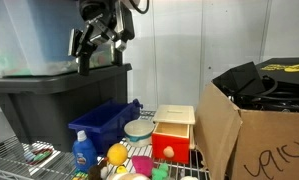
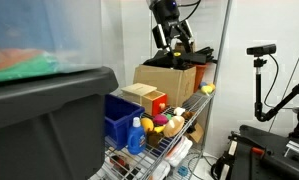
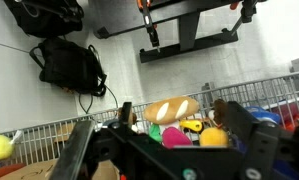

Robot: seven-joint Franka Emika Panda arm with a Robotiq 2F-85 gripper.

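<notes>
My gripper point(image 1: 100, 62) hangs in the air above the wire rack, its two fingers spread wide with nothing between them. In exterior view 2 the gripper point(image 2: 175, 49) is high over the goods. Below it on the rack are a blue bottle point(image 1: 84, 151), an orange point(image 1: 117, 154), a pink item point(image 1: 142, 164) and a red-orange box point(image 1: 171, 142). From the wrist, a bread roll point(image 3: 172, 110) shows beyond the gap between the dark fingers, which cover part of the rack.
A dark bin point(image 1: 49, 105) stands on the left with a blue basket point(image 1: 106, 125) beside it. At right is an open cardboard box point(image 1: 259, 145). A white bowl point(image 1: 139, 128) sits near the back. Floor point(image 3: 179, 72) with a black bag and a black metal frame on it lies beyond the rack.
</notes>
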